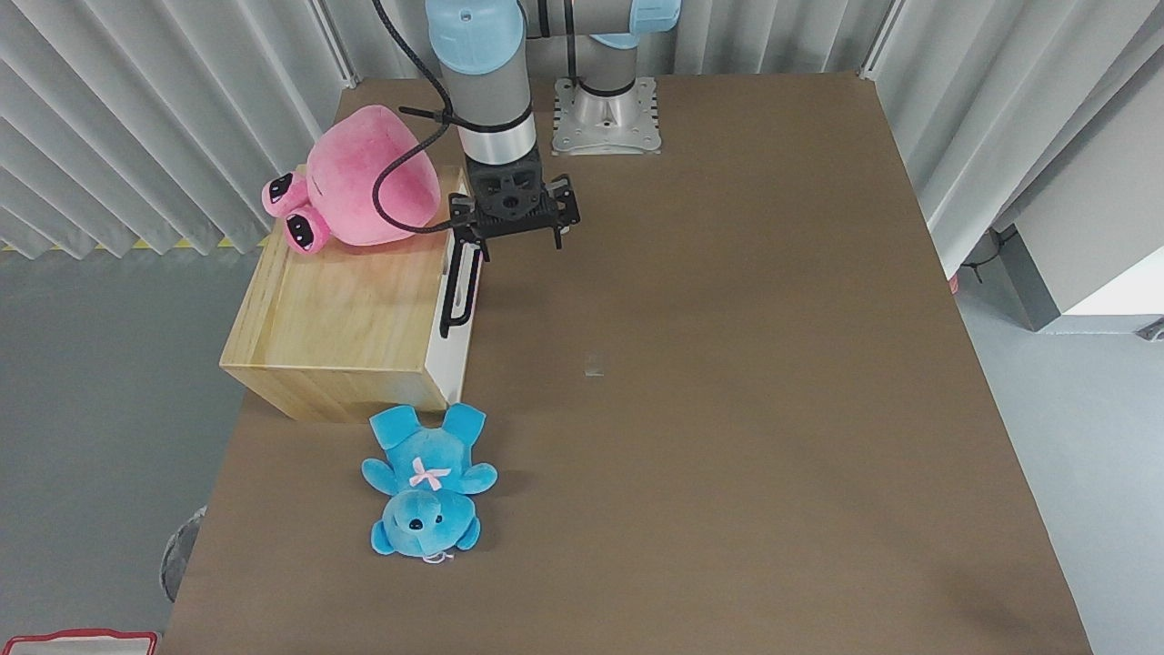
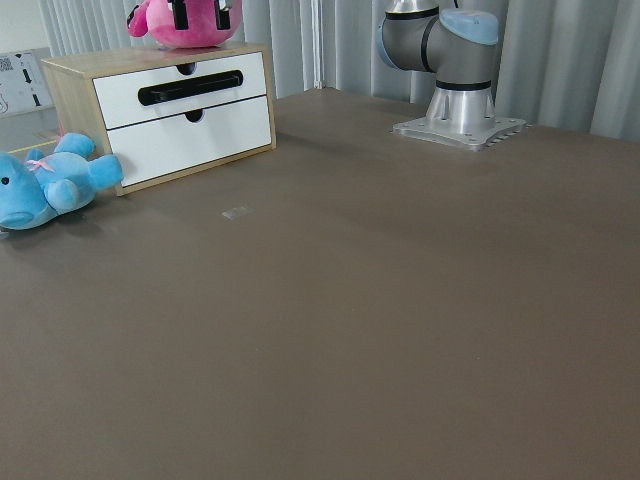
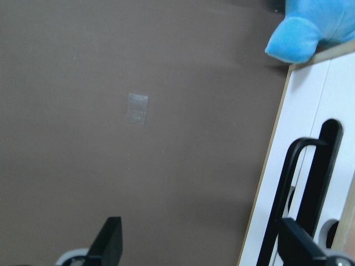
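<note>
My gripper is open, its two black fingers wide apart at the bottom of the wrist view, above the front of a small wooden cabinet (image 1: 338, 327) with two white drawers (image 2: 190, 140). A long black handle (image 3: 313, 188) on the upper drawer lies just ahead of the right finger. A pink plush toy (image 1: 371, 175) sits on the cabinet top. A blue plush bear (image 1: 426, 513) with a pink bow lies on the table beside the cabinet. In the left view the gripper's fingertips are in frame.
The brown table (image 1: 764, 382) is clear in the middle and to the right. The robot's base plate (image 1: 606, 136) stands at the back edge.
</note>
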